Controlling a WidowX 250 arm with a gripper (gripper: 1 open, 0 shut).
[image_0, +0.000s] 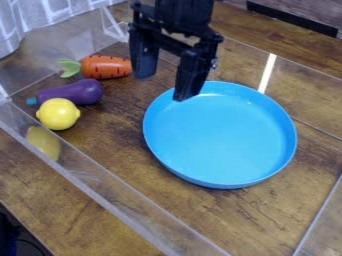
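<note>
My black gripper (166, 62) hangs open at the top centre, over the back edge of a round blue plate (218, 139). I see nothing held between its fingers. To its left lie an orange carrot toy (106, 67) with a green top, a purple eggplant toy (76, 94) and a yellow lemon toy (58, 114). The lemon's dull yellow reflection shows lower at the left, in the clear plastic.
A clear plastic wall runs along the left and lower left of the wooden surface. The wood right of and below the plate is clear.
</note>
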